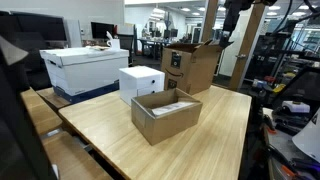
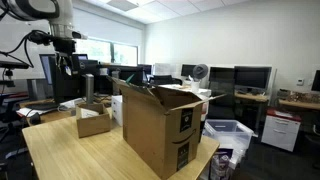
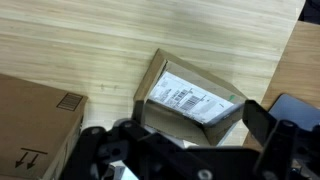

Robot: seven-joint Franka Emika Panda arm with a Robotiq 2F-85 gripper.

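A small open cardboard box (image 1: pixel 165 125) sits on the wooden table, with a white item (image 1: pixel 172 107) inside. In the wrist view the white item (image 3: pixel 188 98) shows a printed barcode label and lies in the open box (image 3: pixel 162 72), partly hidden at the bottom. My gripper is open, its two dark fingers apart and nothing held between them. In exterior view 2 the gripper (image 2: pixel 70 66) hangs high above the table, well clear of the small box (image 2: pixel 93 123).
A tall cardboard box (image 2: pixel 170 132) with raised flaps stands on the table. White boxes (image 1: pixel 141 82) (image 1: pixel 86 70) stand behind the small box. Bare tabletop (image 1: pixel 215 135) lies to the small box's right in exterior view 1.
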